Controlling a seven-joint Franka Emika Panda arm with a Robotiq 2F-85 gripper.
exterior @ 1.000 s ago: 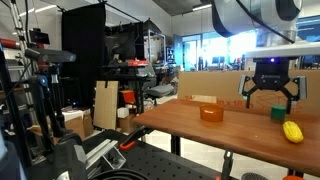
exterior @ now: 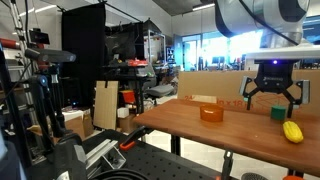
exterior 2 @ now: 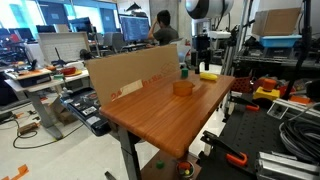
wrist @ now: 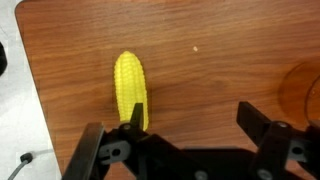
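My gripper (exterior: 272,100) hangs open above the right part of the wooden table, nothing between its fingers. A yellow corn cob (exterior: 293,132) lies on the table below it, near the right end. In the wrist view the corn (wrist: 130,88) lies lengthwise, its lower end beside the left finger (wrist: 95,150), while the right finger (wrist: 256,124) stands over bare wood. An orange bowl (exterior: 211,113) sits farther left on the table; only its edge (wrist: 298,95) shows in the wrist view. A green object (exterior: 278,114) stands behind the gripper, partly hidden by it.
The table (exterior 2: 150,112) is clear between bowl and corn and toward its near end. A tall cardboard panel (exterior 2: 130,75) runs along one side. In the wrist view, the table's edge lies just left of the corn.
The gripper has come down slightly and now covers a bit more of the green object. It stays open; the corn and bowl have not moved.
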